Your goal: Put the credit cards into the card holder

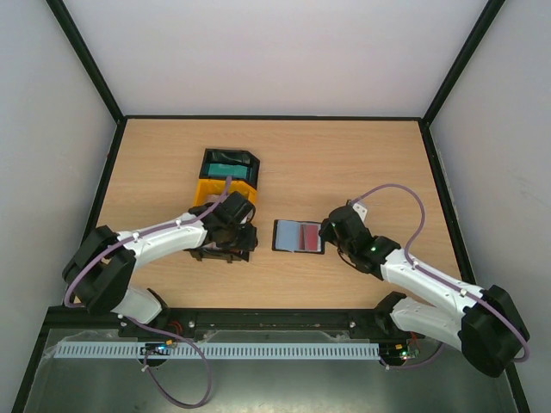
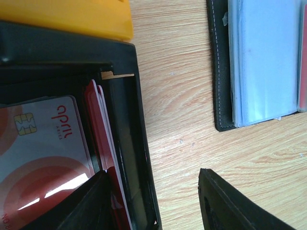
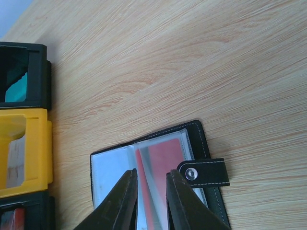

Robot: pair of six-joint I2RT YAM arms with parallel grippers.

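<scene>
The card holder (image 1: 291,236) lies open on the table, blue sleeves left and pink right, with a snap strap (image 3: 211,172). In the left wrist view, red-and-white cards (image 2: 43,153) lie in a black bin (image 2: 134,129), with several red cards (image 2: 100,124) on edge at its right side. My left gripper is open over that bin, one finger at the upright cards, the other beyond the bin's rim. My right gripper hangs over the holder, its fingertips a little apart, nothing visible between them.
A yellow bin (image 3: 36,153) and a further black bin (image 3: 38,81) with teal items stand behind the card bin. The table is clear behind and to the right of the holder.
</scene>
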